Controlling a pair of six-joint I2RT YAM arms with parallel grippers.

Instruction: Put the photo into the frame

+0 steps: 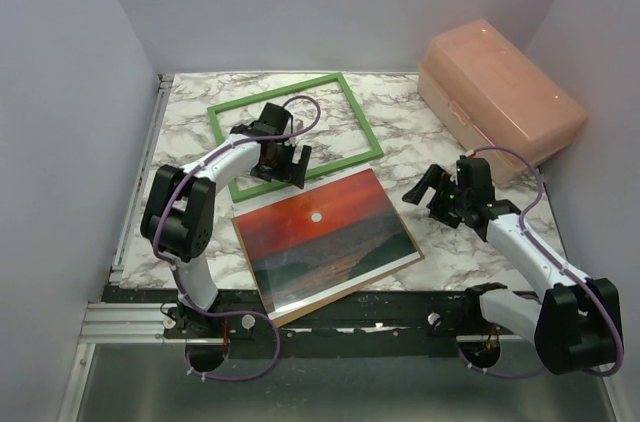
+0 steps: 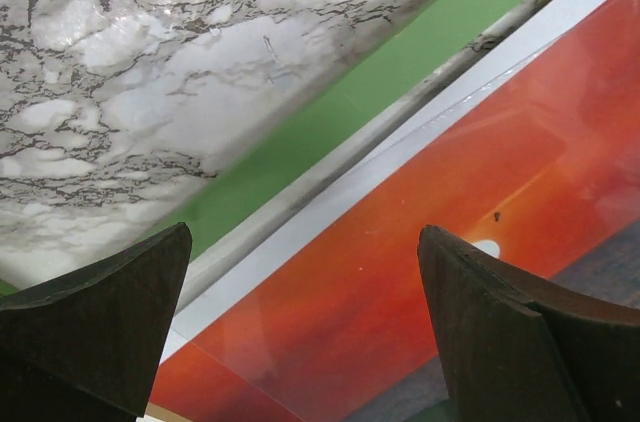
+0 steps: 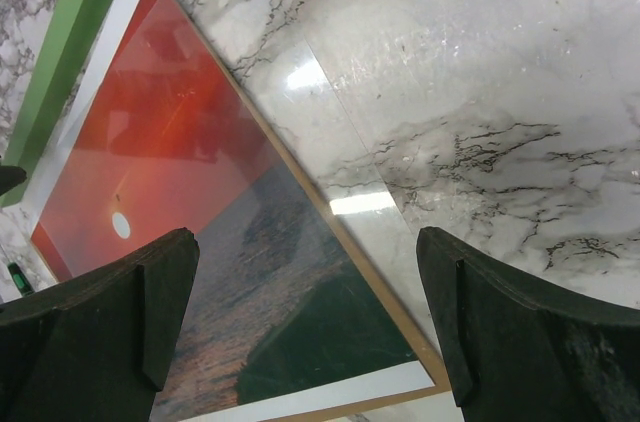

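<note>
A green frame [image 1: 359, 119] lies on the marble table at the back centre. Below it, touching or nearly so, is the sunset photo [image 1: 340, 242], white-edged and glossy, on a brown board [image 3: 358, 257]. My left gripper [image 1: 283, 168] hangs over the frame's lower bar and the photo's upper edge, open, with only the green bar [image 2: 300, 142] and photo between its fingers in the left wrist view. My right gripper [image 1: 428, 185] stands open right of the photo, above its right edge in the right wrist view, holding nothing.
A pink closed case [image 1: 503, 87] fills the back right. Grey walls [image 1: 62, 182] border the table. Bare marble [image 1: 480, 262] lies right of the photo, and a small dark pen-like item [image 3: 18, 277] shows at the left.
</note>
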